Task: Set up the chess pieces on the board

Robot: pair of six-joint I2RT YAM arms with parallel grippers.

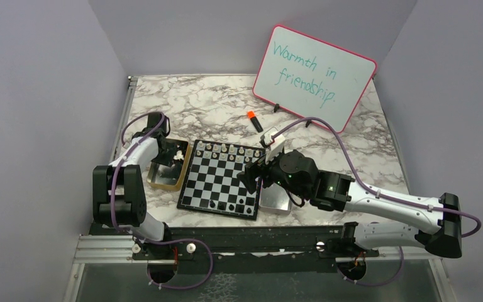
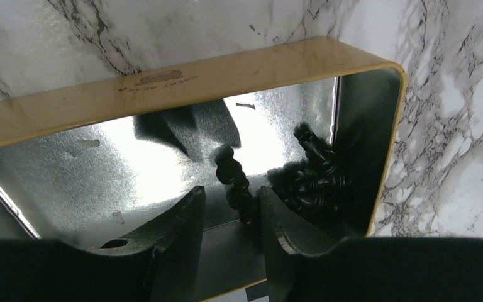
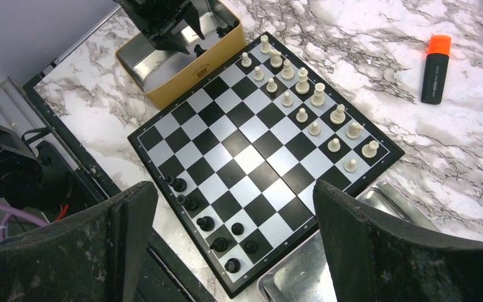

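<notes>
In the left wrist view, my left gripper is part open above the brown-rimmed metal tray (image 2: 239, 82). A black chess piece (image 2: 229, 171) lies in the tray, showing in the gap between the fingers; its lower end is hidden by one finger (image 2: 275, 217). Several other black pieces (image 2: 317, 179) lie heaped in the tray corner. On the chessboard (image 3: 246, 154), white pieces (image 3: 317, 94) fill two rows along the far side. Several black pieces (image 3: 205, 223) stand near the front edge. My right gripper is open and empty over the board's right side.
A silver tray (image 3: 302, 270) sits against the board's right side, partly under the right gripper. An orange-capped marker (image 3: 436, 69) lies behind the board. The whiteboard (image 1: 314, 75) stands at the back right. Bare marble lies behind the brown-rimmed tray.
</notes>
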